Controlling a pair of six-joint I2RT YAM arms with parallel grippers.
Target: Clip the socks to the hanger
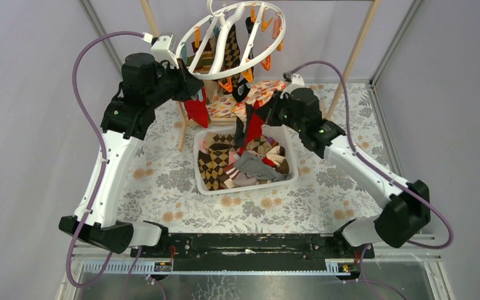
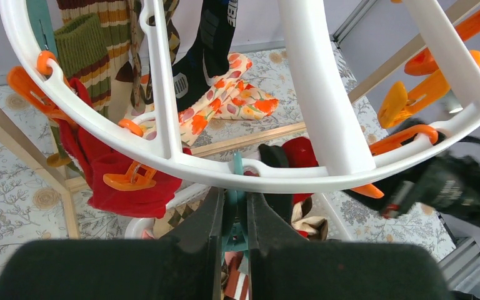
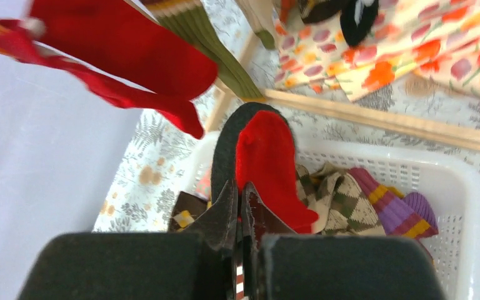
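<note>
A white round hanger (image 1: 228,74) with orange and teal clips bears several socks. At its front left, my left gripper (image 1: 195,92) is shut on a teal clip (image 2: 238,164) at the rim. A red sock (image 2: 128,181) hangs just left of that clip, under an orange clip (image 2: 131,177). Right of there and lower, my right gripper (image 1: 264,112) is shut on a red and dark grey sock (image 3: 269,165). In the top view that sock hangs over the basket, clear of the hanger. The fingers of my right gripper pinch its cloth.
Below stands a white basket (image 1: 203,187) full of loose socks. An orange-patterned cloth (image 1: 265,92) lies behind it. A wooden frame (image 1: 353,56) rises at both sides; the floor right of the basket is clear.
</note>
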